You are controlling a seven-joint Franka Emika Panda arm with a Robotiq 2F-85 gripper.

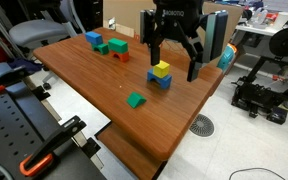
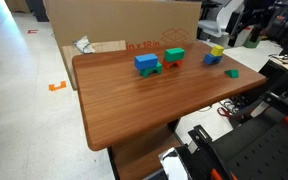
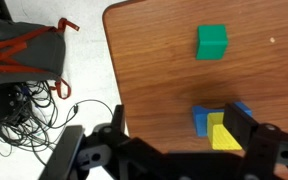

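Observation:
A yellow block (image 1: 161,70) rests on top of a blue arch-like block (image 1: 158,83) on the wooden table. Nearer the table's front edge lies a lone green block (image 1: 135,100). My gripper (image 1: 174,62) hangs open above the table, close to the yellow-and-blue stack, with nothing between its fingers. In the wrist view the yellow block (image 3: 220,132) and part of the blue block (image 3: 200,121) appear by the right finger, which partly covers them. The green block (image 3: 212,42) lies farther off, clear of the fingers.
At the table's other end stand a blue block (image 2: 146,62) over a green piece (image 2: 152,71), and a green block (image 2: 174,54) over a red one (image 1: 122,57). A cardboard panel (image 2: 114,25) borders the back. Bare wood (image 2: 109,100) covers much of the table.

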